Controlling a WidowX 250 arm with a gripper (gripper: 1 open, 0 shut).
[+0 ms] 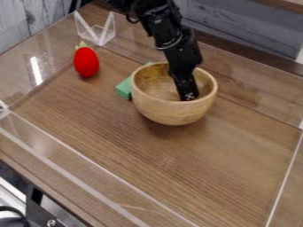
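Observation:
A wooden bowl [172, 111] sits on the tabletop, with the black gripper [186, 89] reaching down into it from the top. The fingertips are inside the bowl near its right side; whether they are open, shut or holding anything cannot be made out. A green object [124, 89] lies at the bowl's left, partly hidden behind it. A red tomato-like object [85, 62] stands to the upper left.
The wooden table [119, 168] is clear across the front and right. A clear, angular plastic object [97, 27] is at the back left, and the table's raised back edge runs behind the bowl.

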